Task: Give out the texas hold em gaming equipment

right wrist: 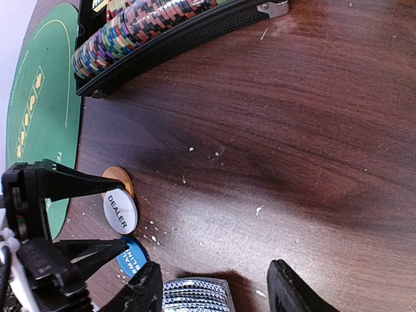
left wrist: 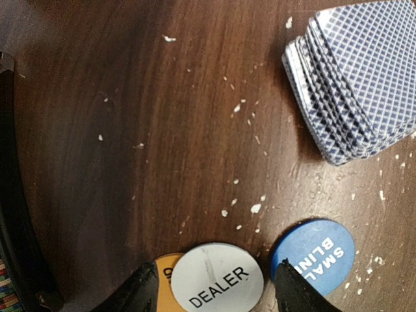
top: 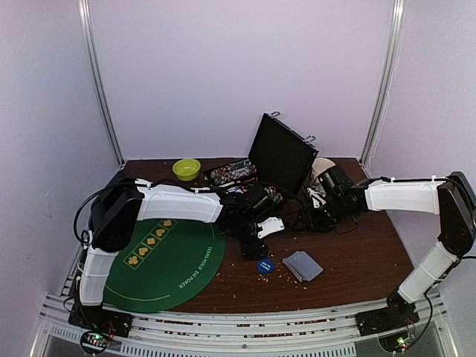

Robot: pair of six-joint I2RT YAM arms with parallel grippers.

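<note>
A white DEALER button (left wrist: 218, 283) overlaps an orange button (left wrist: 167, 299), with the blue SMALL BLIND button (left wrist: 315, 257) to its right. My left gripper is open, its fingers on either side of the DEALER button; whether they touch it I cannot tell. In the right wrist view the left fingers (right wrist: 97, 250) also straddle that white button. The blue-backed card deck (top: 303, 265) lies on the wood, loosely stacked. Open and empty, my right gripper is behind the deck in the top view.
A green poker mat (top: 160, 260) covers the left of the table. At the back stand a yellow-green bowl (top: 186, 169) and an open black chip case (top: 282, 149) with chip rows (right wrist: 149, 29). Bare wood lies right of the deck.
</note>
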